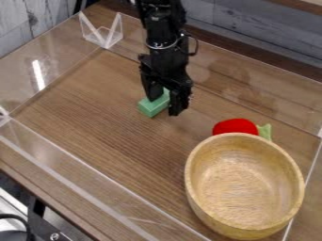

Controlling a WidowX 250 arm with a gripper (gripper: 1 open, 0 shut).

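My black gripper (164, 98) is low over the table, its open fingers around a small green block (152, 106) near the middle of the view. The fingers partly hide the block; whether they touch it is unclear.
A large yellow bowl (244, 216) fills the lower right. A red object (235, 127) with a green part lies just behind it. The wooden table (88, 141) is clear on the left. Clear plastic pieces stand at the left and back left edges.
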